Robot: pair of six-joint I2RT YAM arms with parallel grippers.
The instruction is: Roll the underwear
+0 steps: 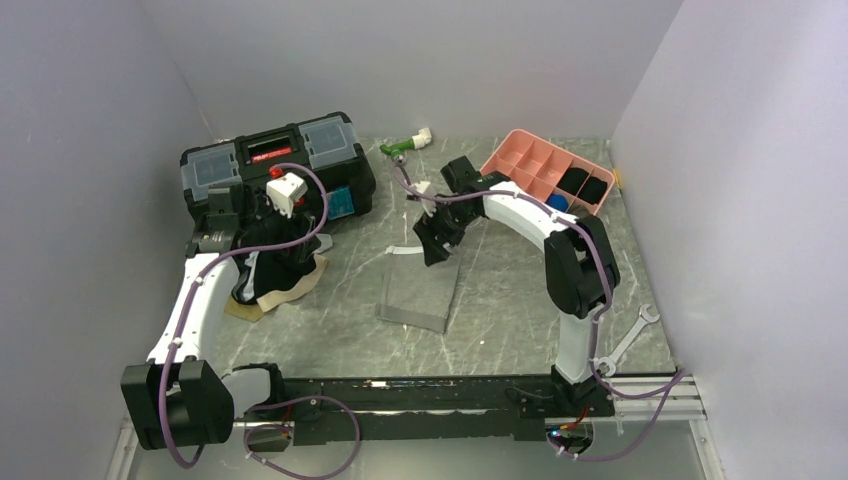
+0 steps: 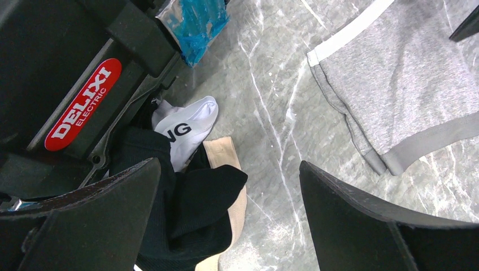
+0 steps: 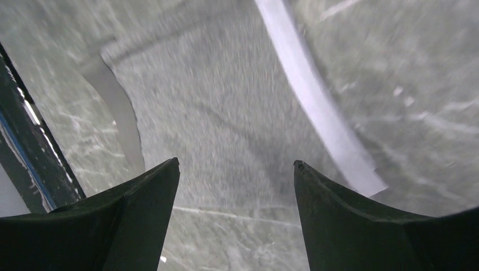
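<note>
The grey underwear [image 1: 415, 288] lies flat on the marbled table, folded into a rough square. Its pale waistband [image 3: 316, 101] runs along the far edge, and a smoother grey strip [image 2: 432, 144] along the near one. Above the cloth's far right corner, my right gripper hangs with its fingers apart, nothing between them. Over on the left, my left gripper stands open above the pile by the toolbox, touching nothing that I can see. In the top view the right gripper hides part of the waistband.
A black toolbox [image 1: 255, 155] stands at the back left, with dark and beige garments [image 2: 192, 214] before it. The pink divided box [image 1: 525, 155] at the back right holds several rolled items. A wrench [image 1: 630, 340] lies front right. Around the underwear the table is bare.
</note>
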